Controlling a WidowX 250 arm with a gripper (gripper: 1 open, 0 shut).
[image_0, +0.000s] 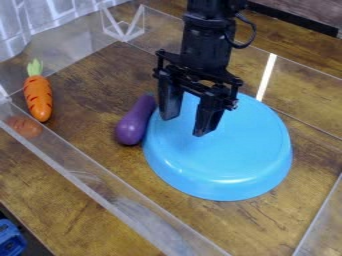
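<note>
The black gripper (187, 105) hangs over the left part of a large blue disc-shaped lid or plate (221, 160), its two fingers apart. A purple eggplant (132, 124) lies just left of the blue disc, beside the gripper's left finger. Nothing shows clearly between the fingers.
An orange carrot (39, 96) with a green top lies at the far left. Clear plastic walls border the wooden surface at left and right. A small blue object (8, 238) is at the bottom left corner. The bottom middle is bare wood.
</note>
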